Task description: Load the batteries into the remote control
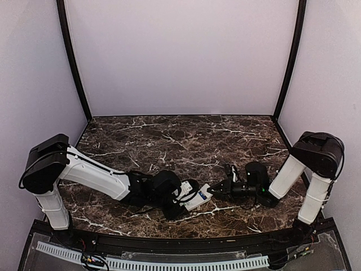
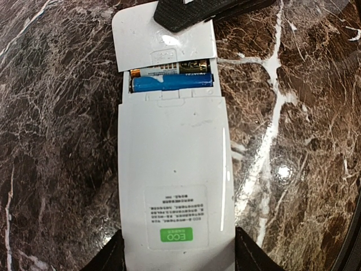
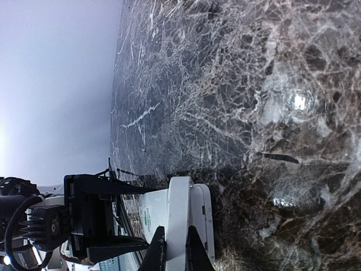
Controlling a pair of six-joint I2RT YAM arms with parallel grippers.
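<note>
The white remote control [image 2: 175, 152] lies back side up, with my left gripper shut around its near end. In its battery bay are a blue battery [image 2: 172, 82] and, behind it, an orange-and-black battery [image 2: 169, 68]. My right gripper is shut on the white battery cover [image 3: 179, 217]. In the left wrist view that cover [image 2: 163, 36] sits at the far end of the remote, over part of the bay, with a dark right finger [image 2: 186, 12] across it. Whether the cover touches the remote cannot be told.
The brown marbled table [image 1: 180, 138] is clear behind both arms. A dark rail [image 1: 186, 240] runs along its front edge, and pale walls [image 1: 180, 56] stand around it.
</note>
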